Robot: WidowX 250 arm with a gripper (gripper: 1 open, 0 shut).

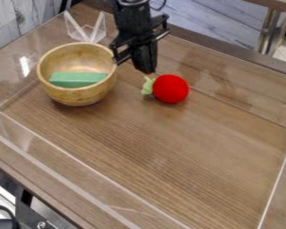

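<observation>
My gripper [147, 70] hangs from the top centre over the wooden table, shut, with nothing visible between its fingers. Just below it and to the right lies a red round object with a green top [171, 89], like a tomato. To the left a tan bowl [100, 93] holds a green block [79, 79].
The table [157, 170] is clear in front and to the right. A wooden edge [267, 4] shows at the top right, and a black cable lies at the lower left corner.
</observation>
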